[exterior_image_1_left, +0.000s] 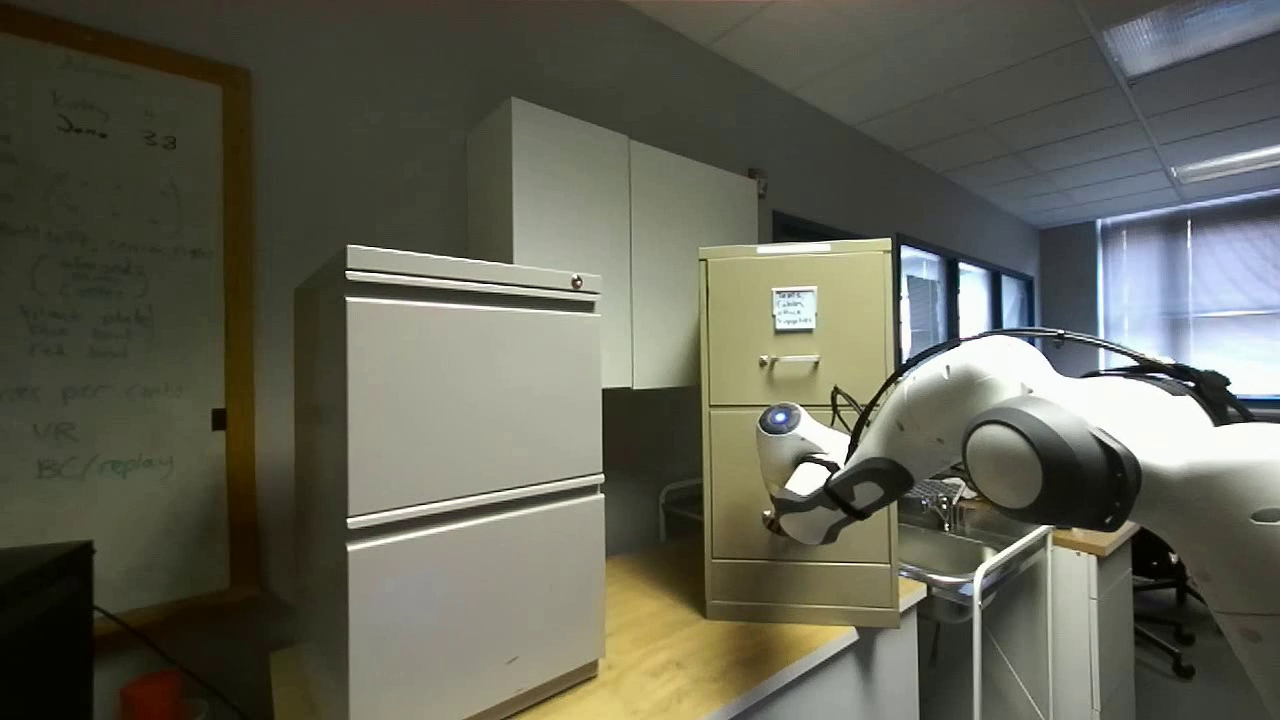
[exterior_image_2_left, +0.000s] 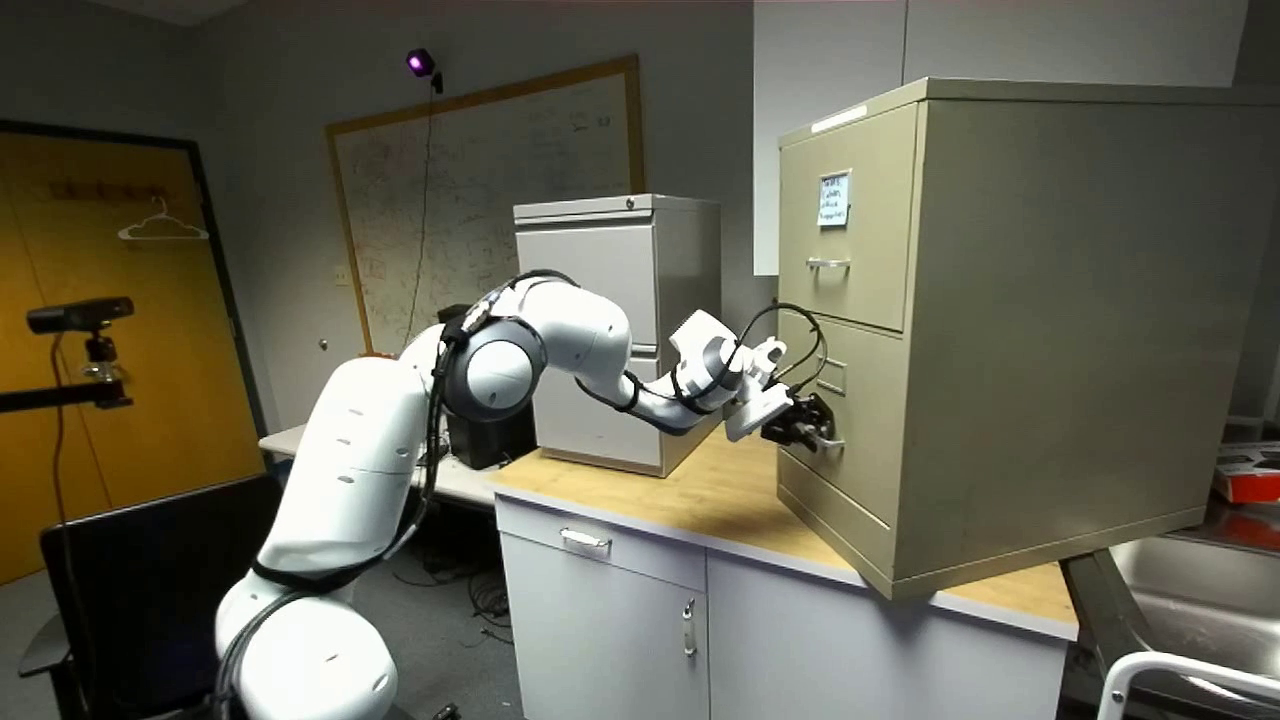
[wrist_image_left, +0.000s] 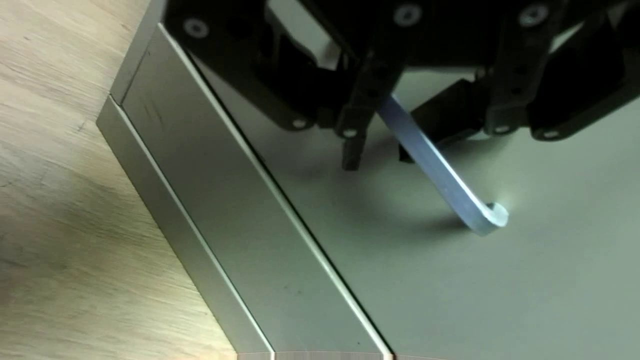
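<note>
A tan filing cabinet (exterior_image_2_left: 864, 372) stands on the wooden counter, its drawers closed. On its lower drawer is a metal bar handle (wrist_image_left: 444, 174), running diagonally in the wrist view. My gripper is partly open at this handle, one finger (wrist_image_left: 352, 153) to the left of the bar and the other to its right, with a gap still showing. The bar's upper end disappears behind the gripper. In exterior view 2 the black gripper reaches the drawer front; in exterior view 1 the white hand (exterior_image_1_left: 810, 510) covers the handle.
A grey two-drawer cabinet (exterior_image_1_left: 474, 480) stands to the left in exterior view 1. Bare counter (exterior_image_1_left: 672, 636) lies between the cabinets. The upper drawer's handle (exterior_image_2_left: 828, 263) is free. A sink (exterior_image_1_left: 942, 552) and white rail (exterior_image_1_left: 978, 624) are on the right.
</note>
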